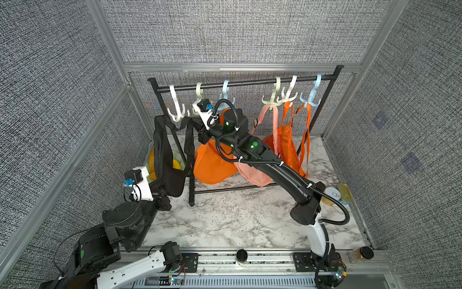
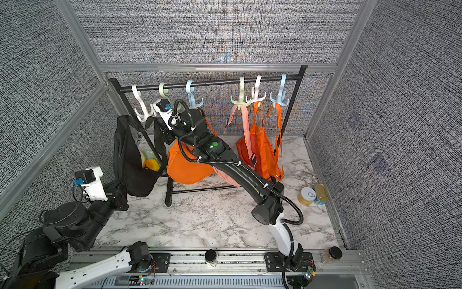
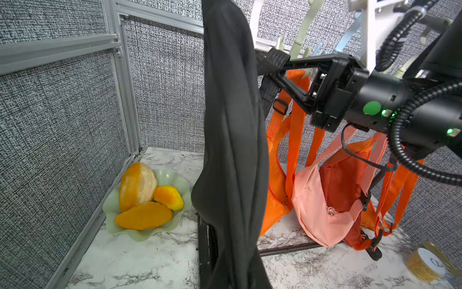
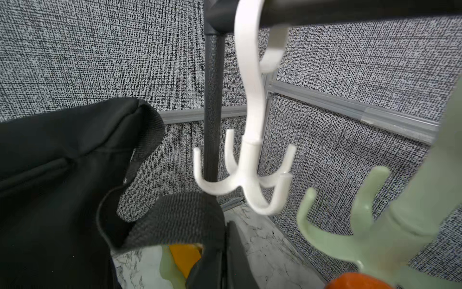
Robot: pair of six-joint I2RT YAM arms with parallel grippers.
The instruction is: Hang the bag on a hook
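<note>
A black bag (image 1: 166, 163) hangs at the rack's left, its strap (image 4: 173, 216) shut in my right gripper, which is raised beside the left-end white hook (image 4: 250, 173); the strap is below that hook's prongs in the right wrist view, with the green hook (image 4: 356, 240) to its right. My left gripper (image 1: 163, 202) is low at the front left, near the bag's lower part. Its fingers are in sight at the bottom of the left wrist view, shut on the black bag's lower edge.
Orange bags (image 1: 211, 168) and a pink bag (image 3: 317, 197) hang from the rack (image 1: 250, 82). A plate of yellow fruit (image 3: 110, 202) sits at the back left. Cans (image 2: 308, 195) stand at the right. The front middle floor is clear.
</note>
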